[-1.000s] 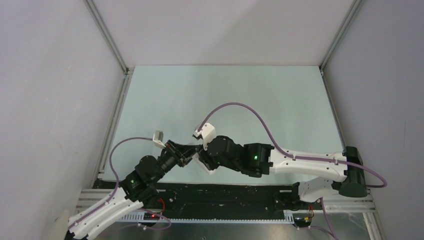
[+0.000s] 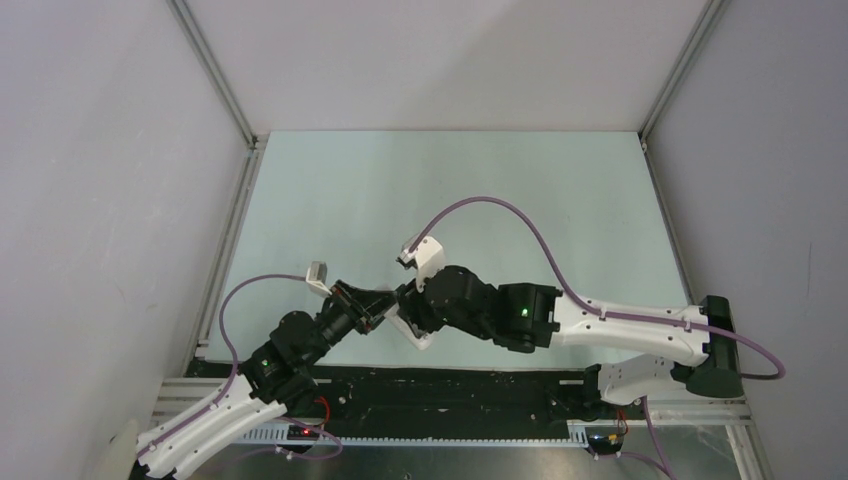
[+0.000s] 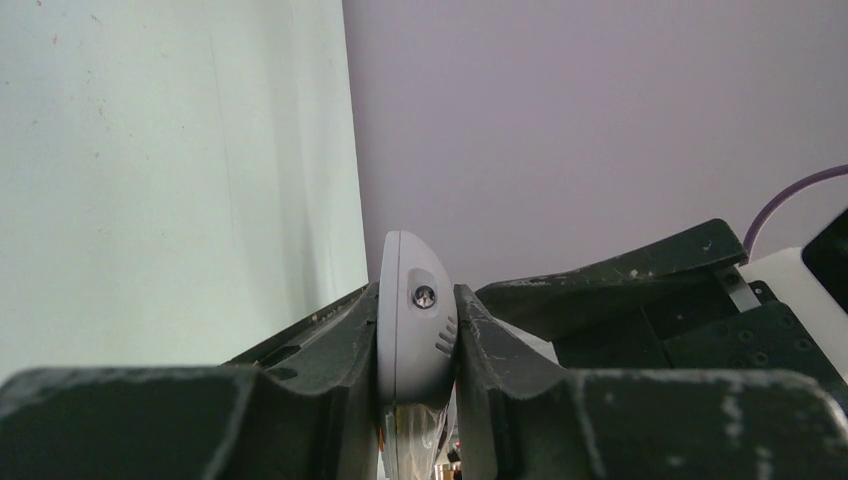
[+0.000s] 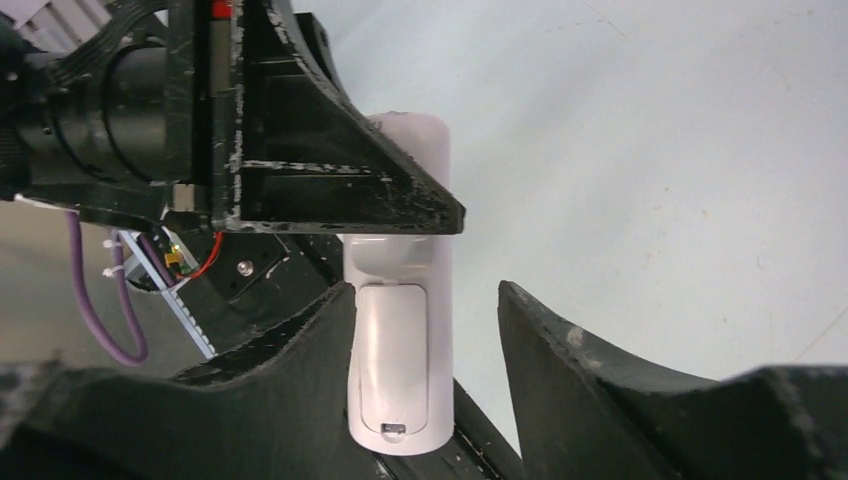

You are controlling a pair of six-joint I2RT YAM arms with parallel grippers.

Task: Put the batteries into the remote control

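Observation:
The white remote control [image 4: 440,300] is held up off the table by my left gripper, which is shut across its body. In the right wrist view the back of the remote faces the camera, with the battery cover [image 4: 392,350] seated in it. One black left finger [image 4: 350,190] crosses the remote's upper part there. My right gripper stands open, its two fingertips apart on either side of the remote in that view. No battery shows in any view. From above, the arms hide most of the remote, leaving its lower end [image 2: 415,335] visible.
The pale table [image 2: 350,190] is bare behind the arms. A dark strip [image 2: 450,400] runs along its front edge. White walls [image 2: 90,180] close in the sides and back. Both arms are very near each other at the remote.
My right gripper has shifted slightly to the right and toward the back of the table. The left arm holds its place with the remote.

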